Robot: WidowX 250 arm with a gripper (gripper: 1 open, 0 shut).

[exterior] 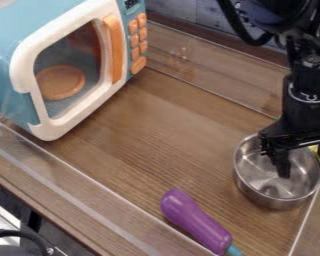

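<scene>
My black gripper [294, 150] is lowered over a steel bowl [270, 194] at the right of the camera view, its open fingers reaching down into the bowl's upper part. Part of a yellow object [319, 153] shows behind the gripper, mostly hidden. A purple toy eggplant or similar handled item [194, 216] lies in front, to the bowl's lower left.
A toy microwave [37, 55] in blue, white and orange stands at the upper left, its opening showing an orange disc [60, 81]. The middle of the wooden counter [149, 140] is clear. A wall is at the back.
</scene>
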